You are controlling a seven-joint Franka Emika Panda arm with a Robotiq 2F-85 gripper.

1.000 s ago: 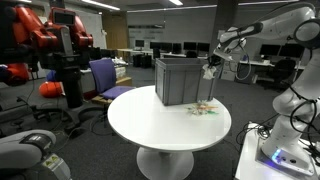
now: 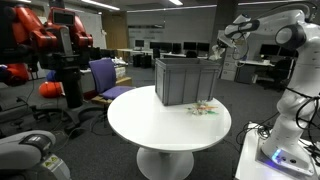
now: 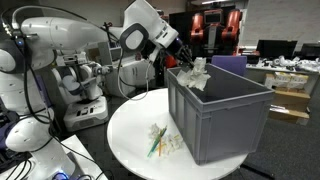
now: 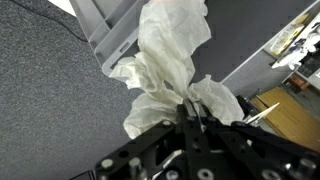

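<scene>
My gripper is shut on a crumpled piece of thin white paper (image 4: 168, 45), which spreads out past the fingers in the wrist view. Exterior view 2 shows the paper (image 3: 194, 75) hanging below the gripper (image 3: 184, 60), near the top of a large grey bin (image 3: 215, 130). From exterior view 1, the paper (image 2: 215, 53) appears at about the height of the bin's top, off its right side. Whether it is over the opening is hard to tell.
The bin (image 2: 186, 85) stands at the back of a round white table (image 2: 155, 125). Several marker-like sticks (image 3: 160, 142) and pale scraps lie before it. Something white and crumpled (image 3: 290, 80) is on a cardboard box well beyond the bin. The table's front is clear.
The arm has risen, carrying the white paper from in front of the bin's side up to about its top. The bin and the things on the table have stayed put.
</scene>
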